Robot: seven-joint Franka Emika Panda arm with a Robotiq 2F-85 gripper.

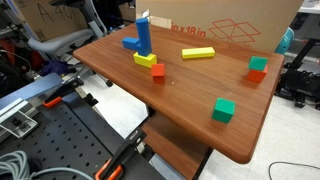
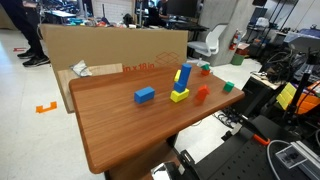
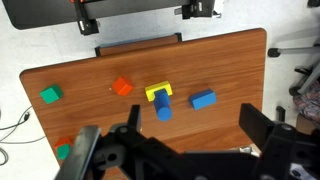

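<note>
In the wrist view my gripper is open, its two dark fingers wide apart at the bottom, with nothing held between them. Below it lies the wooden table. A tall blue block (image 1: 144, 37) stands upright at a yellow block (image 1: 145, 60); whether it rests on it or just behind it I cannot tell. Beside these lie a flat blue block (image 2: 145, 95) and an orange-red block (image 1: 158, 71). A long yellow block (image 1: 198, 53) lies farther back. At one end are a green block (image 1: 223, 110) and another green block (image 1: 258, 63) atop a red one (image 1: 256, 76).
A cardboard panel (image 2: 120, 45) borders the table's back side. A black bench (image 1: 75, 135) with orange-handled clamps (image 1: 123, 150) runs along the front, across a gap. Much of the wooden tabletop (image 2: 105, 125) is bare.
</note>
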